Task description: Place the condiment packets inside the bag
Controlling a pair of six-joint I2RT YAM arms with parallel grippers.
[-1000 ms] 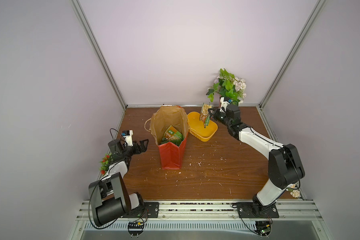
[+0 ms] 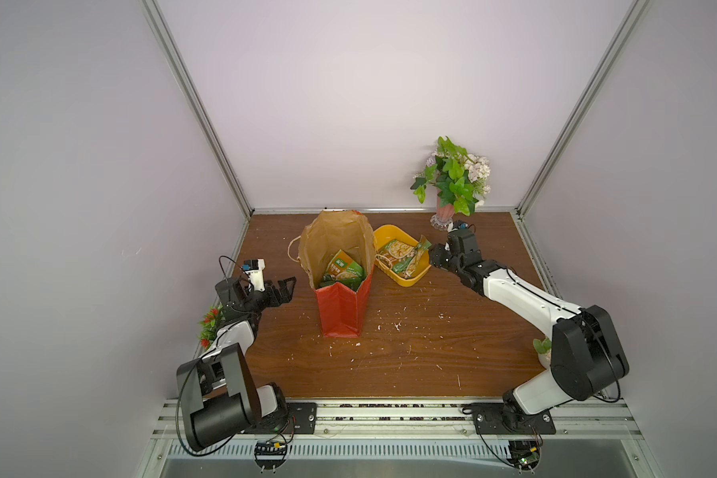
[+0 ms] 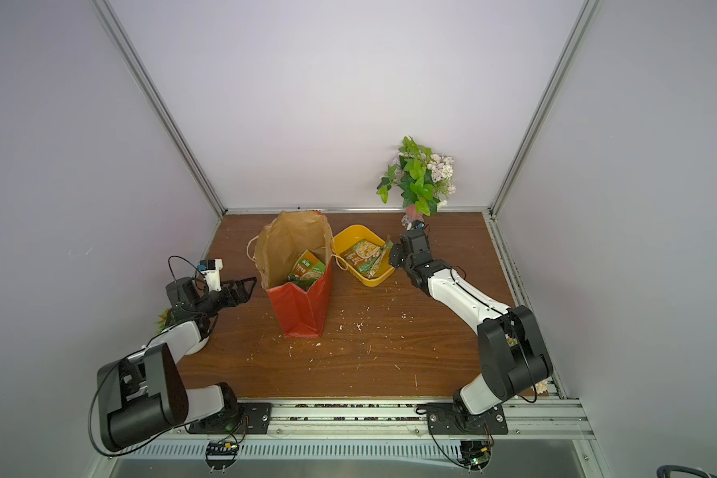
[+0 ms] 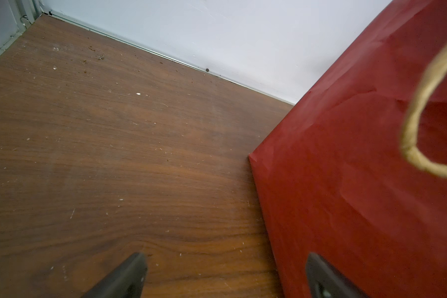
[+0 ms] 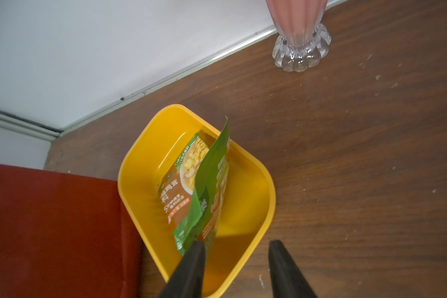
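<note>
The red paper bag (image 2: 342,312) stands upright with its top open and green condiment packets (image 2: 342,266) inside. Right of it, a yellow basket (image 5: 253,238) holds packets (image 5: 211,183), one leaning up on its side. My right gripper is over the basket's near right rim, its fingers apart with no packet visible between them. My left gripper stands open left of the bag, beside its red side and rope handle.
A pink glass vase (image 5: 298,44) with flowers stands behind the basket at the back right. Small plants sit at the sides. The front middle of the table (image 2: 414,342) is clear apart from small scraps.
My right gripper has come down and toward the front from above the basket; the packets that hung at it now lie in the basket. The left arm has stayed still.
</note>
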